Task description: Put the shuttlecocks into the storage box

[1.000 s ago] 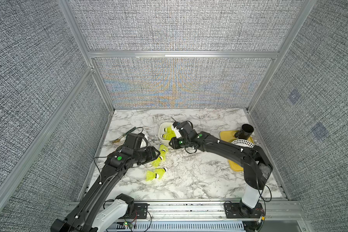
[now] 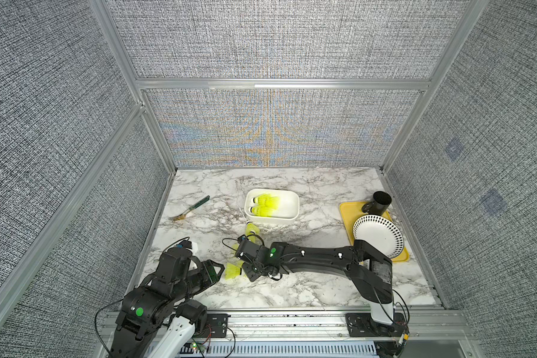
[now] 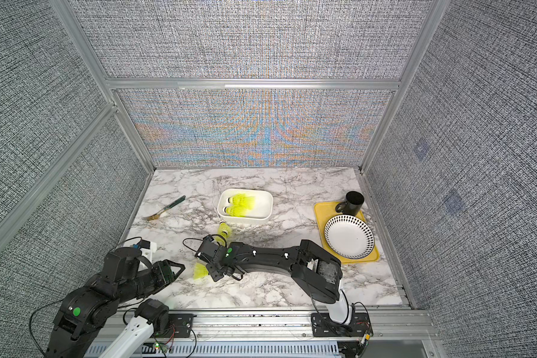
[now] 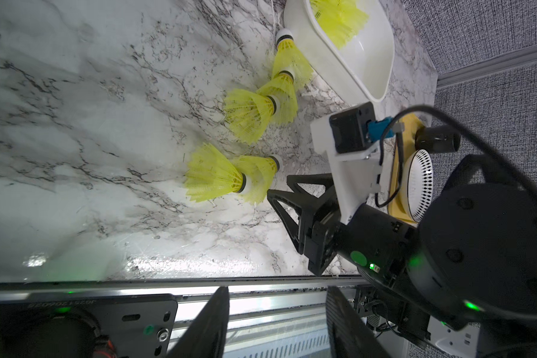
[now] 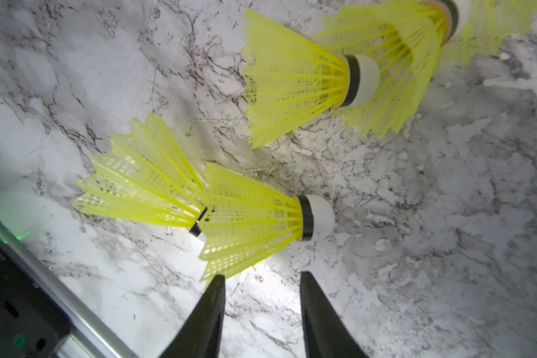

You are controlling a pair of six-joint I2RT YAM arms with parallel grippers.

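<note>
Two yellow shuttlecocks lie in the white storage box [image 2: 287, 205], at its left side. Nearer the front, several more rest on the table. One overlapping pair, a shuttlecock [image 5: 250, 217] and its neighbour [image 5: 146, 179], lies just beyond my right gripper, which is open and low over the table with nothing between its fingers. Behind that pair, a chain of shuttlecocks [image 4: 248, 113] reaches toward the box. My left gripper hangs at the front left, its fingers apart and empty. From above, the right arm hides part of the loose shuttlecocks.
On the right, a yellow tray [image 2: 353, 210] holds a black mug [image 2: 380, 201] and a patterned white plate [image 2: 377, 236]. A brush [image 2: 195, 205] lies at the back left. Table space is free right of the box.
My right gripper has moved from the box forward and left, down to the loose shuttlecocks. The left arm has drawn back toward the front left. Both shuttlecocks in the box stayed put.
</note>
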